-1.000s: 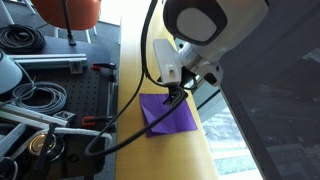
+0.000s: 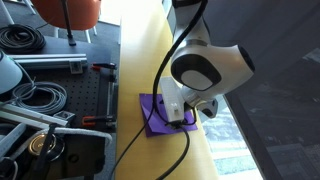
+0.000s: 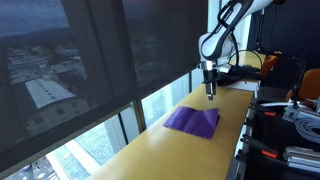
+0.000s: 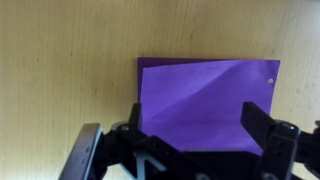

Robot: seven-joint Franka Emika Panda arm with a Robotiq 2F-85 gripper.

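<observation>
A purple cloth (image 4: 205,98), seemingly folded over with a darker strip showing along its top and left edges, lies flat on the wooden table. In exterior view 2 the same cloth (image 3: 195,122) rests near the table's middle, and my gripper (image 3: 210,96) hangs just above its far side. The wrist view shows my gripper open, one finger over bare wood left of the cloth and the other over its right part. Nothing shows between the fingers. From exterior view 1, the arm hides part of the cloth (image 2: 155,127).
Bare table (image 3: 130,155) stretches along the window side. A black tool cart (image 2: 90,95) with cables and tools stands beside the table's edge. A window with a dark blind (image 3: 100,60) borders the other side. An orange chair (image 2: 68,12) is near the cart.
My arm has come down towards the cloth, and its gripper now covers more of it in exterior view 1. The black cable has shifted with the arm. The cloth appears unmoved.
</observation>
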